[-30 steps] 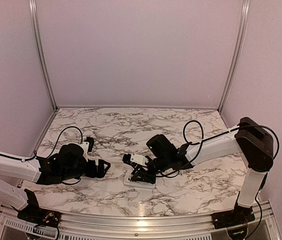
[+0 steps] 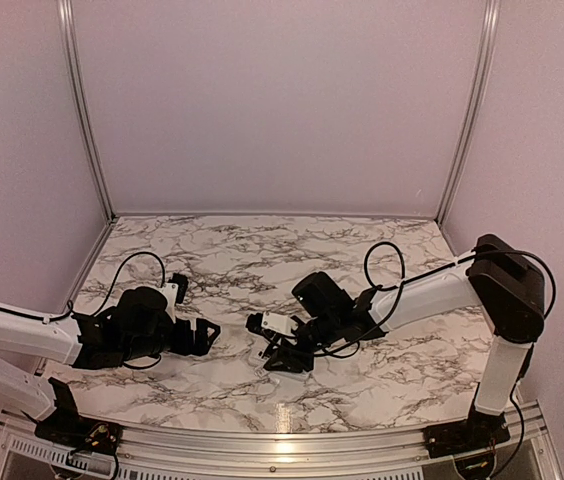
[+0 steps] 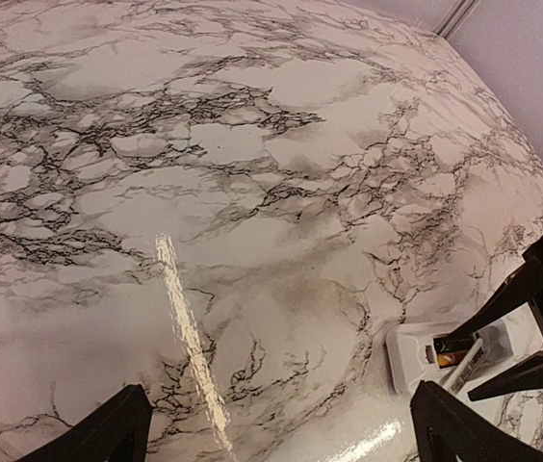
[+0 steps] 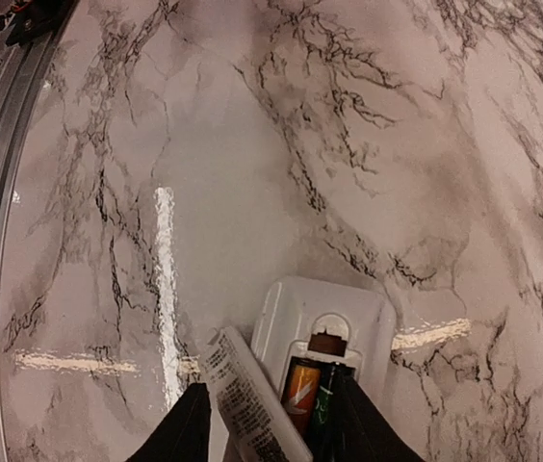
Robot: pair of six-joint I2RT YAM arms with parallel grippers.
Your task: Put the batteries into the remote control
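Note:
The white remote control (image 4: pixel 323 306) lies on the marble table, its battery compartment holding an orange battery (image 4: pixel 301 390) and a green battery (image 4: pixel 323 414) side by side. A pale piece with printing, apparently the battery cover (image 4: pixel 252 399), lies tilted along one side of the compartment. My right gripper is open over the remote, its fingers around the cover and compartment; whether it touches them is unclear. My left gripper (image 2: pixel 203 338) is open left of the remote, nothing between its fingers. In the top view the right arm mostly hides the remote.
Bright streaks of glare mark the table. The back of the table (image 2: pixel 272 240) is clear. A metal rail (image 2: pixel 272 440) runs along the front edge, and walls enclose the sides and back.
My right gripper has shifted very slightly downward in the top view over the remote. The left arm has not moved.

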